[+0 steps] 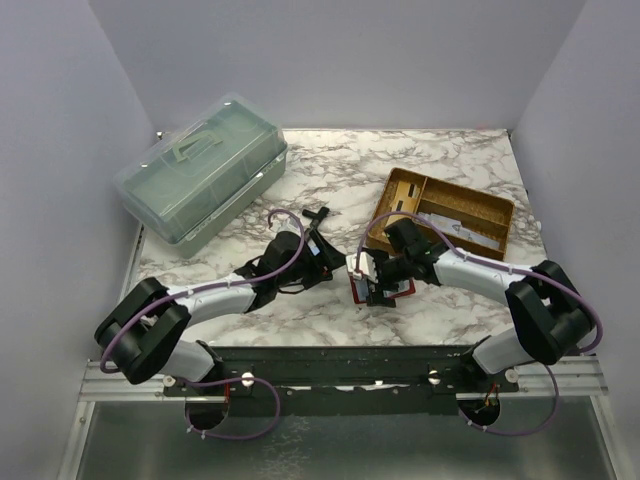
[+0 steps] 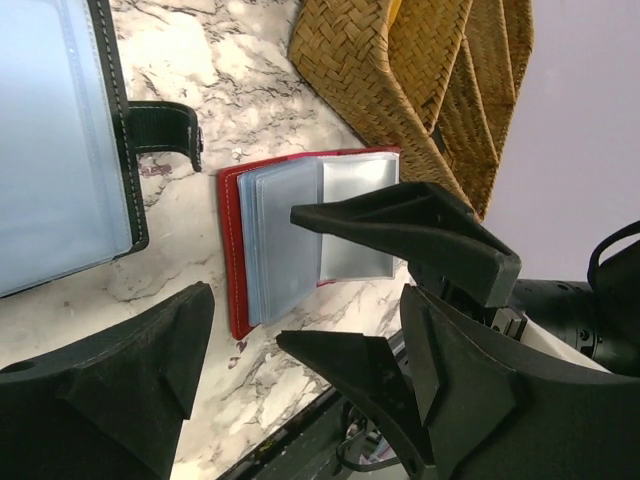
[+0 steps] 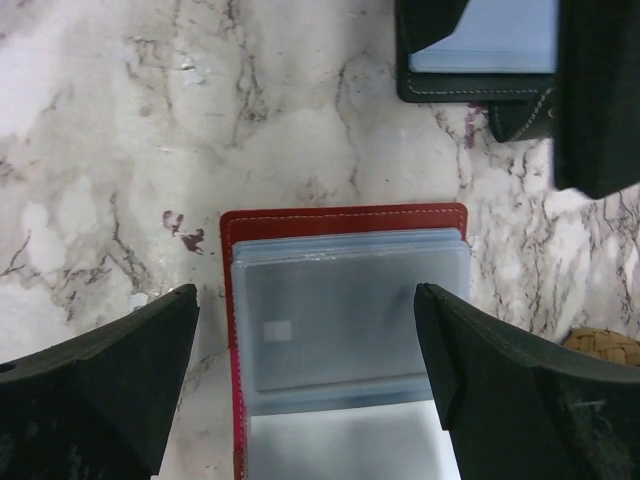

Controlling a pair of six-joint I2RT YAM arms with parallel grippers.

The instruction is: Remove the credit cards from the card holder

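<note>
The red card holder (image 2: 233, 250) lies open on the marble table, holding pale blue-grey cards (image 3: 330, 320) and a white panel (image 2: 355, 220). My right gripper (image 1: 372, 285) hovers right over it, open, its fingers either side of the cards in the right wrist view. My left gripper (image 1: 330, 262) is at its upper left, part open, with nothing seen between its fingers. A dark green card holder (image 2: 130, 180) with pale blue cards lies beside the red one, partly covered by the left arm in the top view.
A woven divided basket (image 1: 478, 207) stands behind at the right. A translucent lidded box (image 1: 200, 165) sits at the back left. The table's back middle and front left are clear.
</note>
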